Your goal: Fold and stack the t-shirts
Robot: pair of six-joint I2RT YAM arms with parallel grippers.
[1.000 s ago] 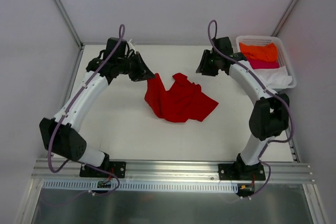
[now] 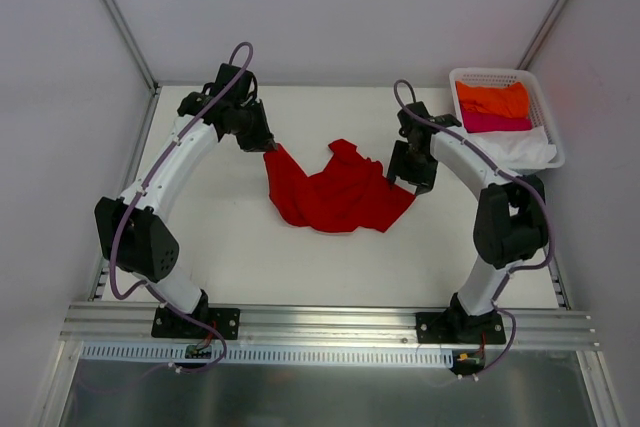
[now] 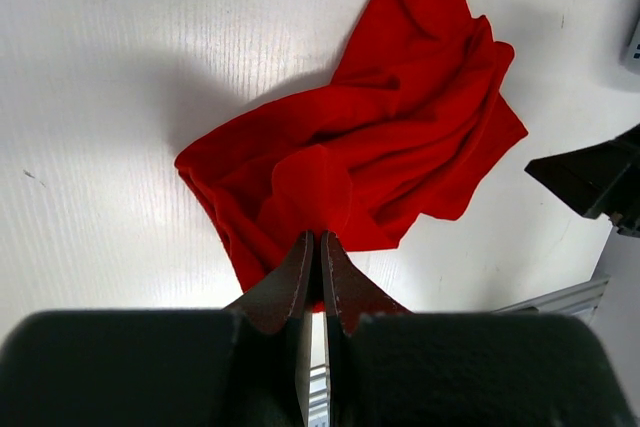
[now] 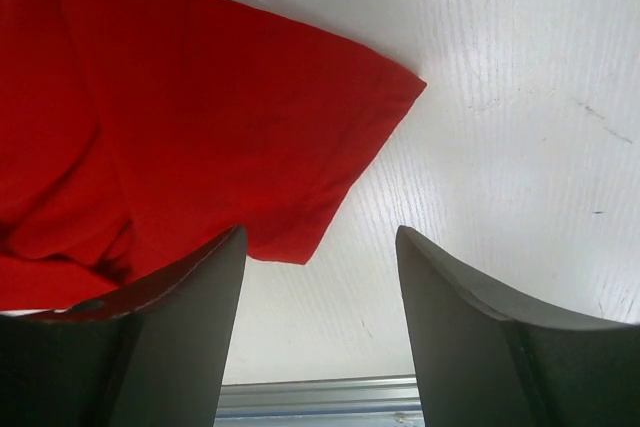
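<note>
A red t-shirt (image 2: 345, 192) lies crumpled across the middle of the table, its left end raised toward my left gripper (image 2: 268, 145). In the left wrist view the left fingers (image 3: 345, 277) are shut, with red cloth (image 3: 312, 182) rising to their tips, pinched between them. My right gripper (image 2: 407, 185) is over the shirt's right end. In the right wrist view its fingers (image 4: 205, 297) stand wide apart, nothing between them but a view of the table. A flat red corner (image 4: 385, 87) of the shirt lies just beyond them.
A white basket (image 2: 552, 127) at the back right holds folded cloths: orange (image 2: 492, 99), magenta (image 2: 492, 122) and white (image 2: 518, 149). Bare table (image 2: 250, 272) lies in front of the shirt and at the left.
My left gripper has moved left, drawing the shirt's raised end with it. The right gripper has come forward and down over the shirt's right end.
</note>
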